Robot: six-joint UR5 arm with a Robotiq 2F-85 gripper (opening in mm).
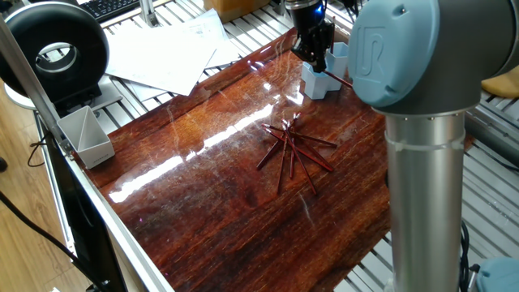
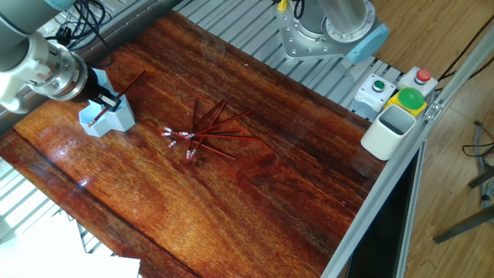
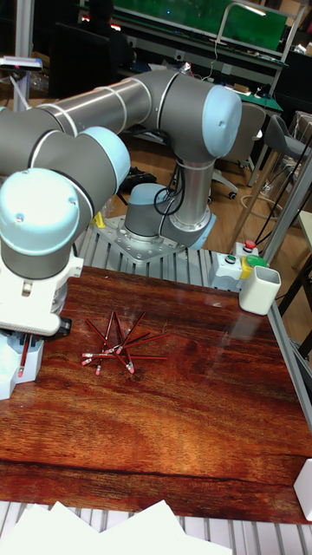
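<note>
My gripper [image 2: 114, 101] is over the pale multi-cell holder [image 2: 122, 117] at the table's edge, shut on a dark red pencil [image 2: 133, 83]. The pencil slants across the holder, its one end sticking out past the fingers over the table. In exterior view 1 the same pencil [image 1: 340, 79] juts to the right from the gripper [image 1: 319, 68], above or against the holder [image 1: 318, 87]; whether it touches the rim I cannot tell. A loose fan-shaped pile of several red pencils [image 1: 290, 148] lies mid-table, white-banded ends bunched together.
A white open container [image 2: 384, 137] stands near the table's edge beside the red and green button boxes [image 2: 411, 98]. Another white box [image 1: 86, 138] sits at the left edge in exterior view 1. Paper sheets [image 1: 158, 58] lie beyond the table. Much of the tabletop around the pile is bare.
</note>
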